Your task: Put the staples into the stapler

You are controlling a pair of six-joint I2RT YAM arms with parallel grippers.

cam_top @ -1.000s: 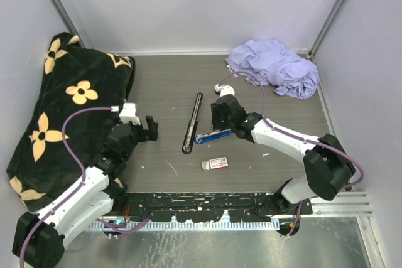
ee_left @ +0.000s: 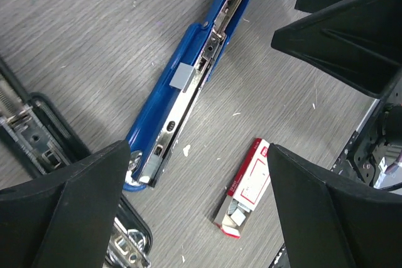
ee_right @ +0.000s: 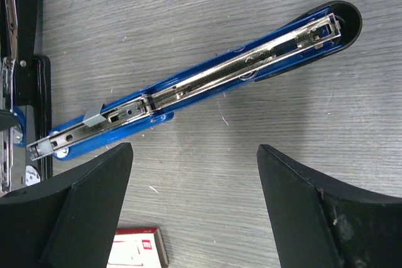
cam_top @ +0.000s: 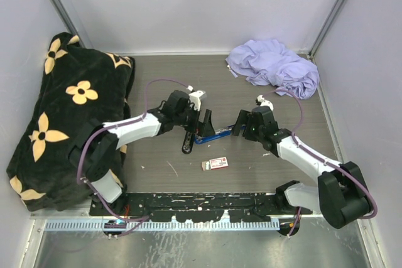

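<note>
An opened blue stapler (ee_left: pixel 163 111) lies on the table, its metal channel (ee_right: pixel 207 80) exposed and stretched diagonally in both wrist views. Beside its near end is an opened black stapler (cam_top: pixel 187 142), also seen at the left of the left wrist view. A small red-and-white staples box (cam_top: pixel 215 164) lies in front, one end open with pieces inside (ee_left: pixel 237 214). My left gripper (cam_top: pixel 202 123) hangs open over the staplers' meeting point, empty. My right gripper (cam_top: pixel 242 122) is open above the right part of the blue stapler, with nothing between its fingers.
A lilac cloth (cam_top: pixel 276 67) is heaped at the back right. A black blanket with flowers (cam_top: pixel 63 111) covers the left side. Bare table (cam_top: pixel 157 80) is otherwise free at the back left and front right. Loose slivers lie on the surface.
My left gripper has swung in rightward from the table's left side to above the staplers. My right gripper has moved rightward along the blue stapler.
</note>
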